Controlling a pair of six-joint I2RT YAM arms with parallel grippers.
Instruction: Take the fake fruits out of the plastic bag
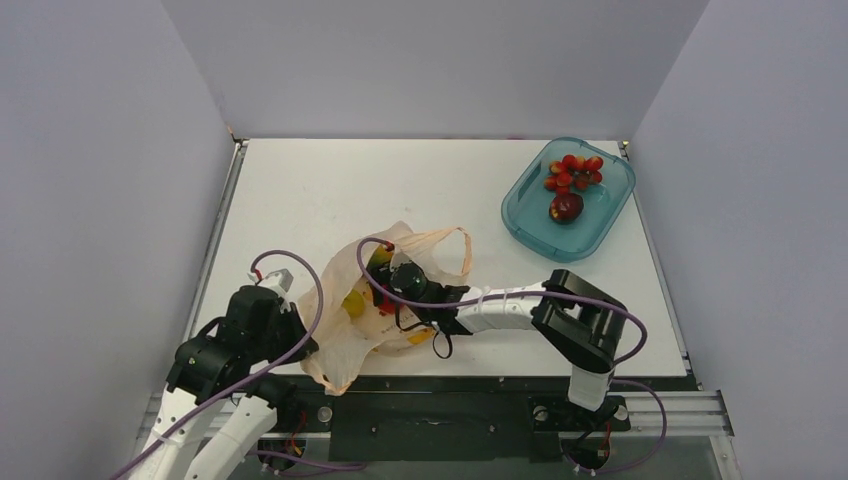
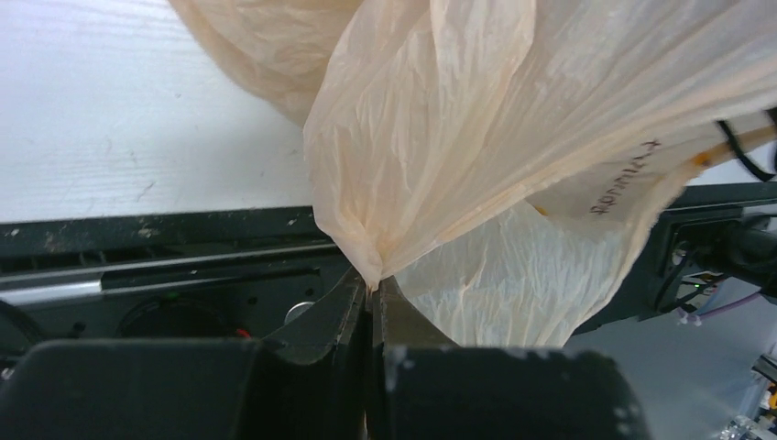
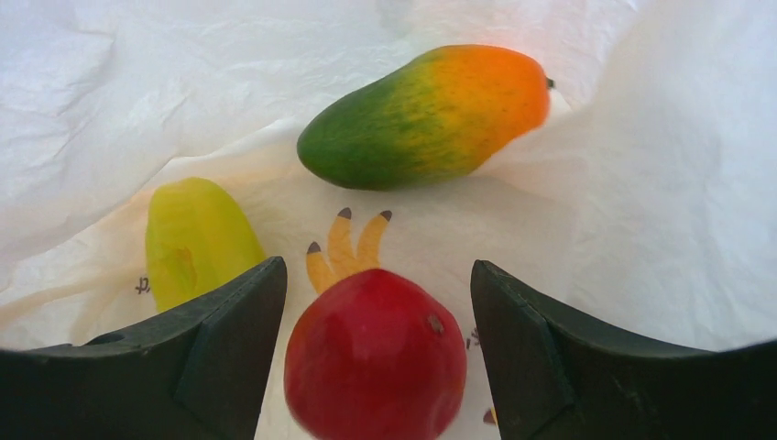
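A thin, cream plastic bag (image 1: 340, 345) lies spread on the table, its mouth pulled wide. My left gripper is shut on the edge of the bag (image 2: 412, 156), which gathers to a point between its fingertips. Inside the bag, my right gripper stands open, a finger on either side of a red round fruit (image 3: 376, 357). Beyond it lies a green-orange mango (image 3: 426, 119). A yellow fruit (image 3: 192, 238) rests behind the left-hand finger. From above, the right gripper hides part of the fruits, though the yellow fruit (image 1: 354, 304) shows.
At the back right stands a teal tray (image 1: 520, 215) holding a bunch of small red fruits (image 1: 572, 172) and a dark red fruit (image 1: 566, 207). White table (image 1: 400, 180) is bare behind the bag and towards the tray.
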